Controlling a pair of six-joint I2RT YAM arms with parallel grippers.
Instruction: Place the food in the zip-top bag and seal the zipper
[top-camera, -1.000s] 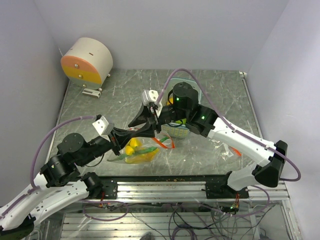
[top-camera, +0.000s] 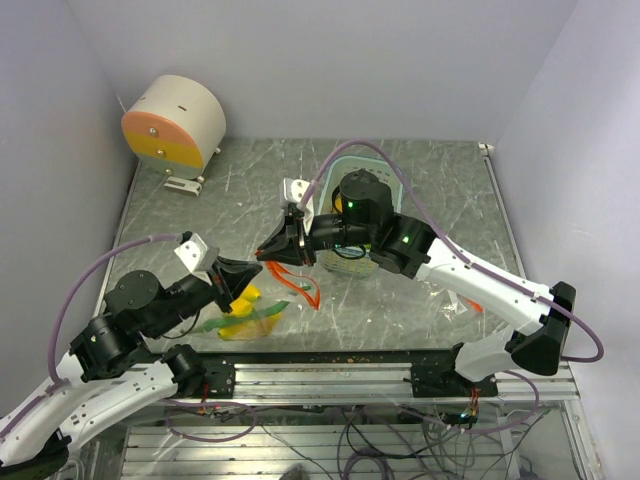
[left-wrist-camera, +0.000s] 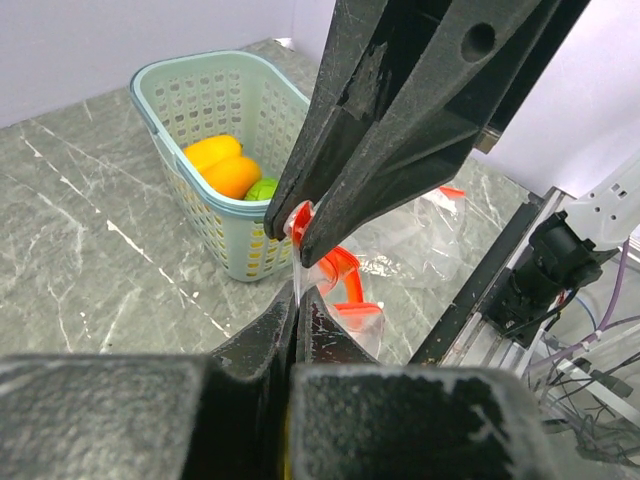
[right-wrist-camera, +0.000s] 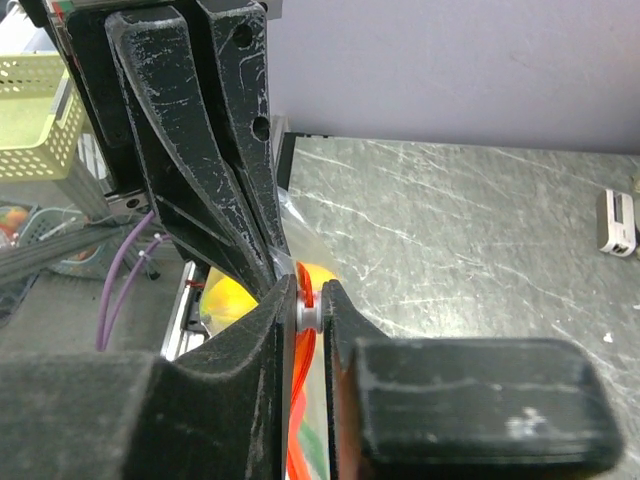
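A clear zip bag with an orange zipper (top-camera: 305, 285) hangs between my grippers, with yellow food (top-camera: 240, 305) and a green piece (right-wrist-camera: 310, 445) inside. My left gripper (top-camera: 252, 270) is shut on the bag's top edge; in the left wrist view its tips (left-wrist-camera: 297, 315) pinch the clear film. My right gripper (top-camera: 263, 250) is at the zipper's end just beside the left one; its tips (right-wrist-camera: 309, 310) stand close together with the orange strip and a small pale slider between them, too close to tell whether they grip it.
A basket (left-wrist-camera: 170, 110) with food stands behind the right arm. Loose clear bags (top-camera: 455, 305) lie at the right. A white cylinder with orange and yellow front (top-camera: 160, 120) sits back left. Bare worktop (top-camera: 220, 190) shows at the back left.
My left gripper has drawn slightly left, and the bag with its food has shifted left. The right gripper's fingers have come closer together.
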